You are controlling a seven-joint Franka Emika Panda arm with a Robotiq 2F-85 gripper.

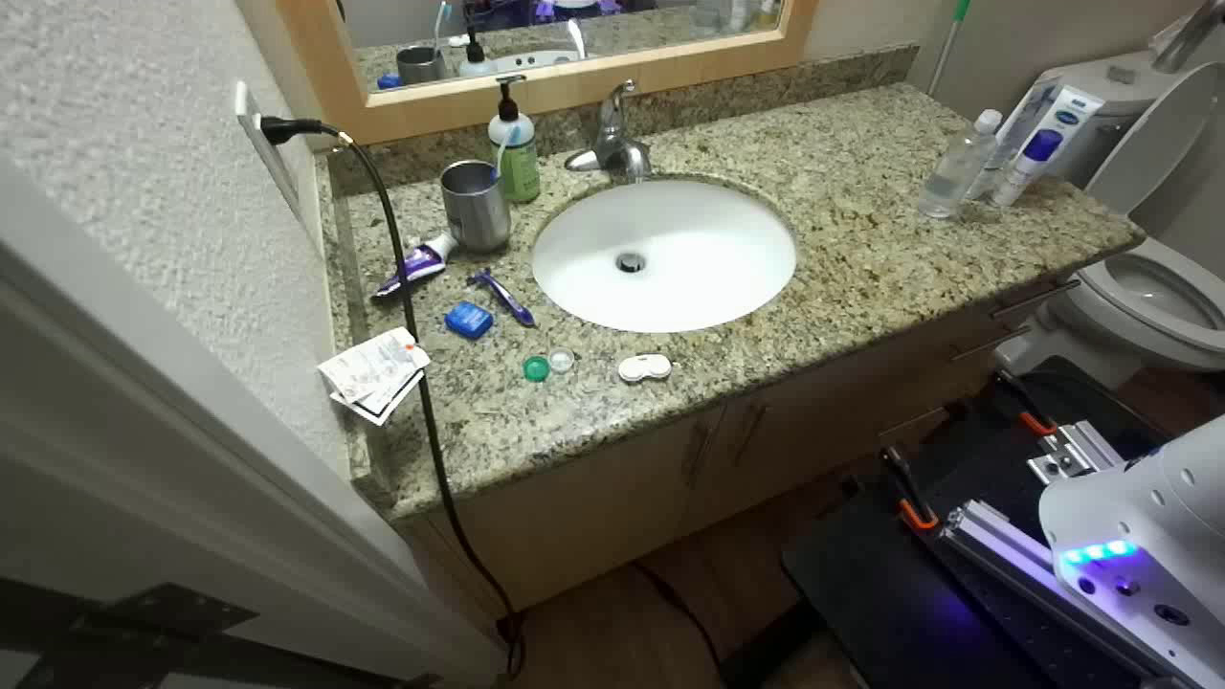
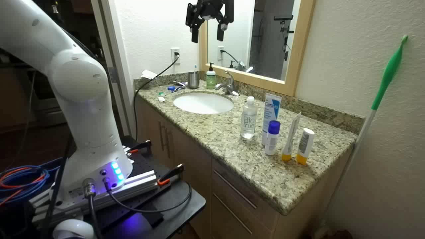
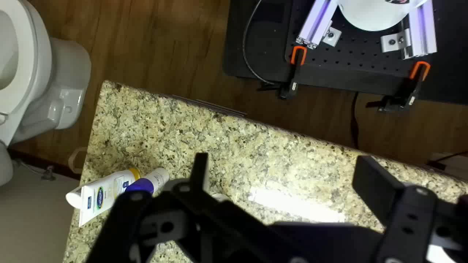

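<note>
High above the counter, my gripper (image 2: 208,38) hangs open in front of the mirror, nothing between its fingers. In the wrist view its two black fingers (image 3: 200,171) stand wide apart over bare granite. A clear bottle (image 2: 248,119), a white and blue tube (image 2: 271,113), a blue-capped bottle (image 2: 272,137) and two yellow-capped tubes (image 2: 304,147) stand at the counter's right end. Left of the sink (image 1: 678,258) lie a purple toothpaste tube (image 1: 415,266), a purple razor (image 1: 505,299), a blue floss box (image 1: 468,321), a green cap (image 1: 536,368) and a white contact lens case (image 1: 645,367).
A metal cup (image 1: 476,207) with a toothbrush and a green soap bottle (image 1: 519,161) stand by the faucet (image 1: 614,144). A black cord (image 1: 425,402) crosses the counter's left end, by a paper packet (image 1: 375,369). Counter (image 1: 873,241) right of the sink is bare as far as the clear bottle.
</note>
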